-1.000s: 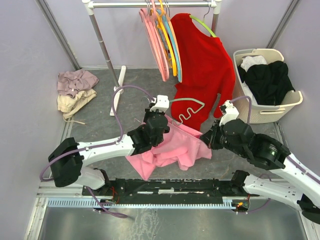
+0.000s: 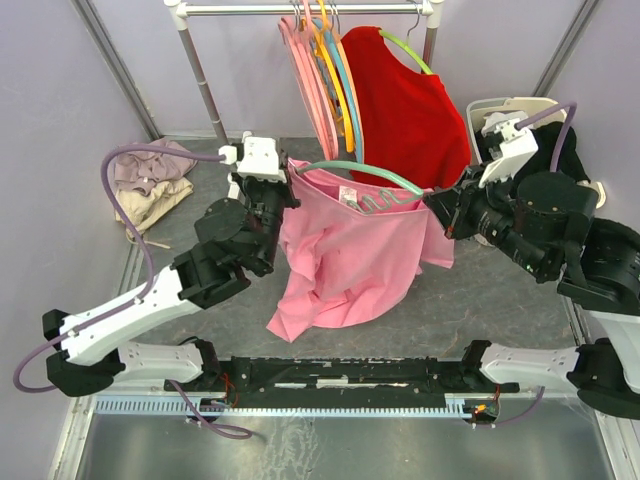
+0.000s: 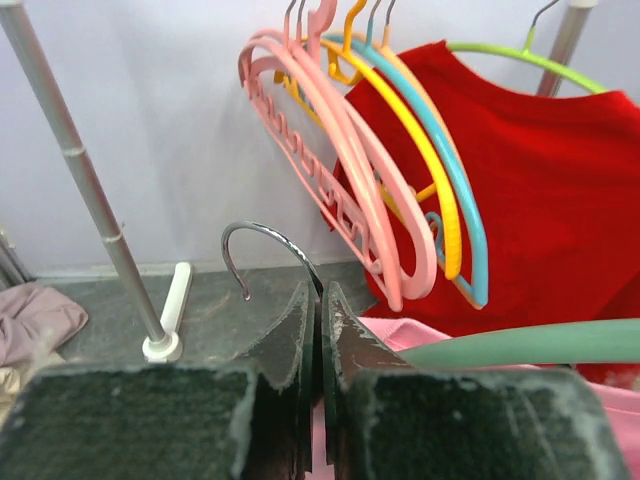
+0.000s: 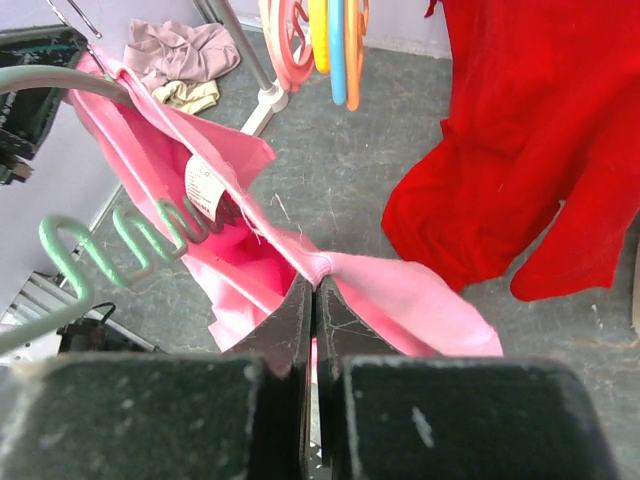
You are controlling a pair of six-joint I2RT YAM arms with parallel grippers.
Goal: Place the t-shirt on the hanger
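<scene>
My left gripper is shut on the green hanger (image 2: 370,170) near its dark metal hook (image 3: 270,232), with pink cloth beside the grip. In the top view the hanger's bar spans from the left gripper towards the right one. The pink t-shirt (image 2: 345,255) hangs between both grippers, its collar stretched open. In the right wrist view, my right gripper is shut on the collar's edge. The wavy lower bar (image 4: 150,240) enters the collar beside a white tag (image 4: 203,187); the near end stays outside, left of the right gripper. The hanger's far end is hidden.
Behind stands a rack (image 2: 300,10) with several empty hangers (image 2: 312,90) and a red garment (image 2: 405,110) on a green hanger. A laundry basket (image 2: 480,115) is at the back right, partly hidden by the right arm. Folded clothes (image 2: 150,170) lie at the left.
Both grippers have moved apart and appear raised, larger in the top view. The shirt has been lifted and stretched between them, and the hanger now spans above its collar.
</scene>
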